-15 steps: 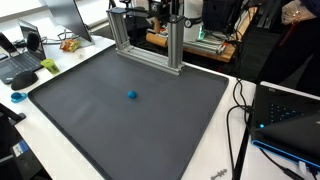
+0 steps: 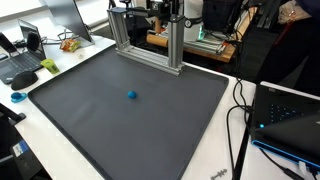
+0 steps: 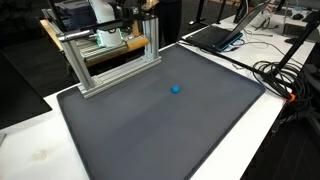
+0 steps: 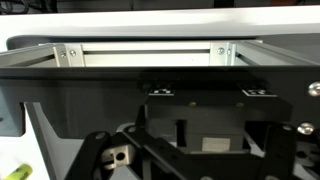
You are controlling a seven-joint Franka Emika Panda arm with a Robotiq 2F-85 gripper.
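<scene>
A small round blue object (image 2: pixel 132 95) lies alone on the dark grey mat (image 2: pixel 110 125) in exterior view 1. Exterior view 2 also has the blue object (image 3: pixel 175 89), toward the back of the mat. My gripper appears dark in the wrist view, its two fingertips apart, against a black bar (image 4: pixel 70 88) and a pale metal frame (image 4: pixel 140 46). Deep shadow hides most of the space between the fingers. The blue object is not in the wrist view. In the exterior views the gripper cannot be told apart from the dark clutter at the top.
An aluminium frame (image 3: pixel 120 74) stands along one edge of the mat. A laptop (image 3: pixel 215 38), cables (image 2: pixel 237 95) and a black case (image 2: pixel 285 120) lie around the mat. Small bright items (image 2: pixel 50 65) sit at its left. Most of the mat is bare.
</scene>
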